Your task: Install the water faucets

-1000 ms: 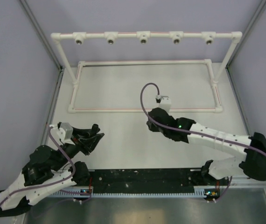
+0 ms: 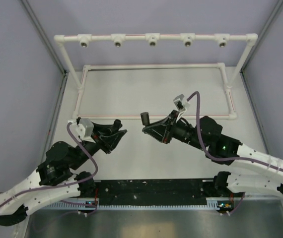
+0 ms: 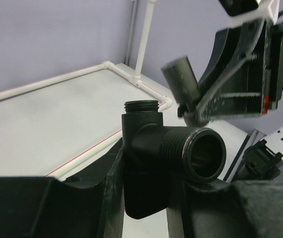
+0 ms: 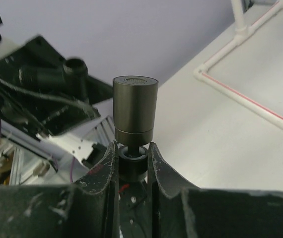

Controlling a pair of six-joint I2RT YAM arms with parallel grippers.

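Observation:
A dark faucet body [image 3: 144,144] with a threaded top and an open threaded side outlet stands between the fingers of my left gripper [image 2: 115,136], which is shut on it. In the right wrist view, a dark cylindrical faucet piece [image 4: 134,109] points up from my right gripper [image 2: 150,128]. The fingertips [image 4: 110,163] close around its narrower lower ring. Both parts are in the air, the right piece a short way to the right of the left body in the top view, and they are apart. Along the white pipe [image 2: 136,37] at the back sit several outlets, all bare.
A rectangular white pipe frame [image 2: 151,117] lies on the white board [image 2: 146,158], its uprights carrying the raised rail. Grey walls [image 2: 12,99] close in both sides. The board in front of the frame is bare.
The right gripper has turned to point left, bringing its cylindrical piece into view. The left gripper went right.

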